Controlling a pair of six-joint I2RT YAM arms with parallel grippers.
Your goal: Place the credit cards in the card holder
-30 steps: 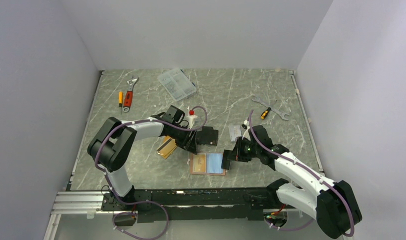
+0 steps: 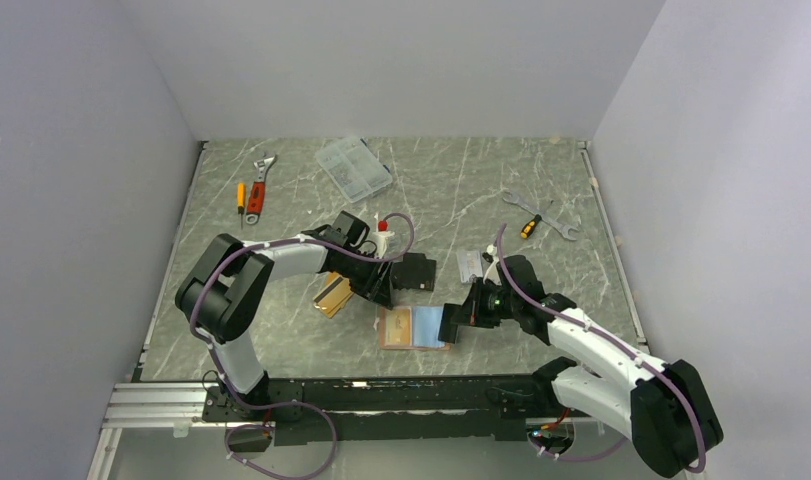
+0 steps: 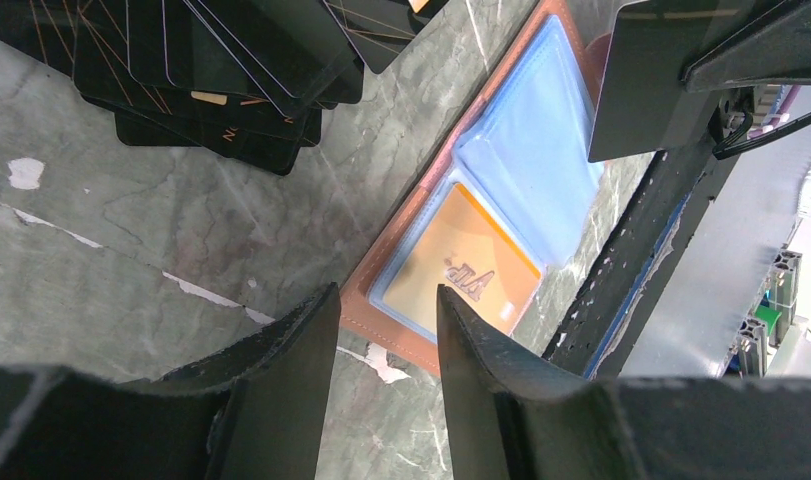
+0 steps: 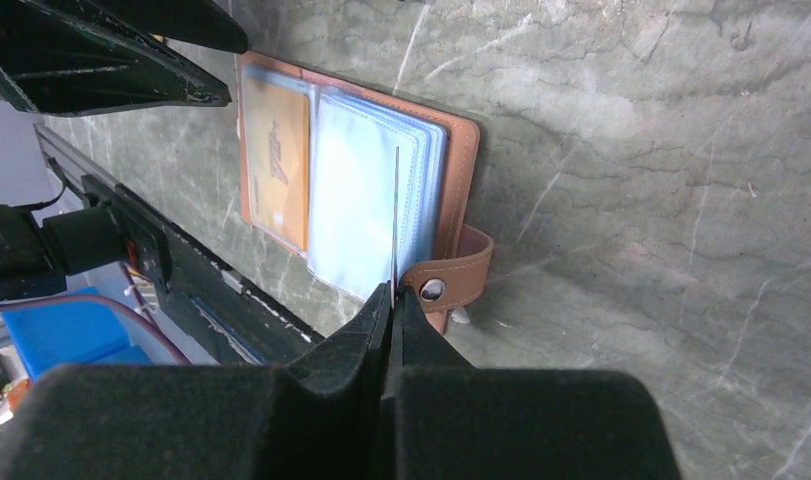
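The brown card holder (image 4: 461,170) lies open on the table, its pale blue sleeves (image 3: 531,140) spread out. An orange-gold card (image 3: 461,262) sits in the sleeve on its left half. My right gripper is shut on a thin black card, seen edge-on in the right wrist view and held above the blue sleeves. At the holder's left end my left gripper stands partly open, nothing between its fingers. A pile of black cards (image 3: 221,75) lies beyond the holder, and gold cards (image 2: 333,294) rest partly under the left arm.
A clear plastic box (image 2: 354,168) stands at the back. A wrench (image 2: 257,190) and screwdriver (image 2: 241,198) lie back left, another wrench (image 2: 546,218) and screwdriver (image 2: 530,227) on the right. Some pale cards (image 2: 469,264) lie near the right arm. Open table surrounds the holder's right side.
My right gripper has shifted slightly to the left and towards the front edge with the black card, which now covers more of the holder's right end. The left arm shows no clear movement.
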